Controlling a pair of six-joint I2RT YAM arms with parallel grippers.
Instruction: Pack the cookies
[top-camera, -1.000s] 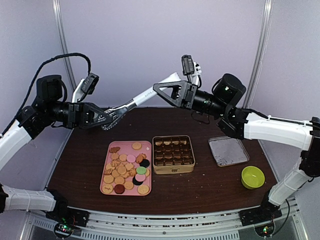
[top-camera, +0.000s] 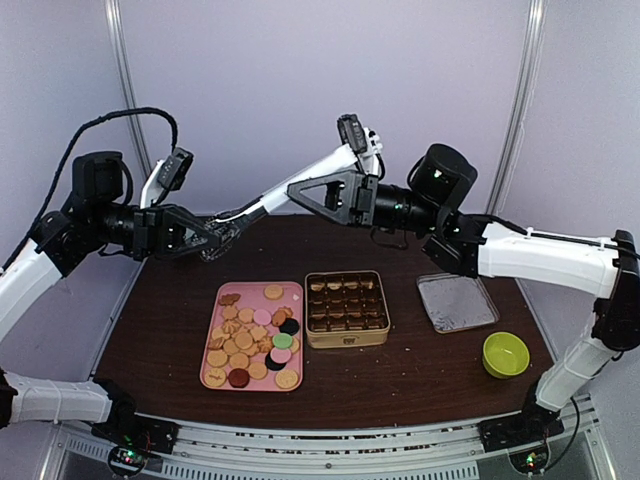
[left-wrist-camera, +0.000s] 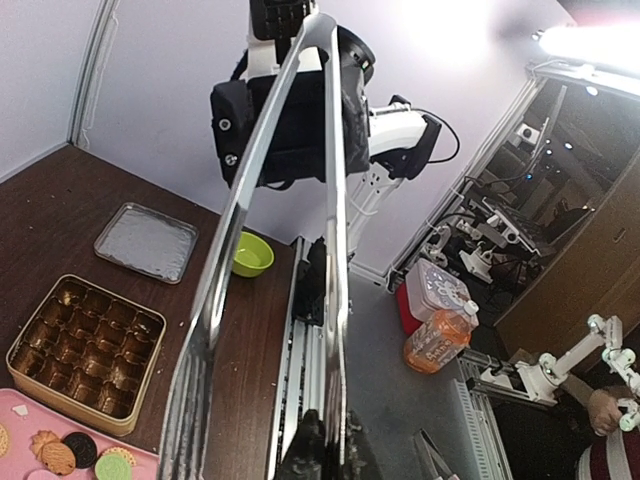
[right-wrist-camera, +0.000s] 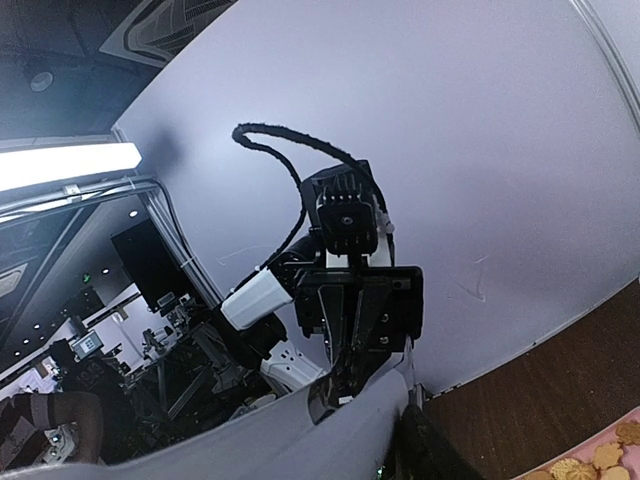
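A pink tray (top-camera: 250, 340) of assorted cookies lies left of a gold tin (top-camera: 345, 340) with empty-looking compartments. Above the table, my left gripper (top-camera: 200, 240) is shut on the metal end of tongs (top-camera: 255, 208), which run up to the right with a white handle. My right gripper (top-camera: 305, 195) is at the handle, its fingers part open around it; whether they grip it cannot be told. In the left wrist view the tongs' steel arms stretch toward the right gripper.
A silver tray (top-camera: 458, 300) and a green bowl (top-camera: 505, 354) sit at the right of the table. The table's back is clear.
The right gripper has moved left along the tongs' white handle, toward the left gripper. The left arm has shifted very slightly.
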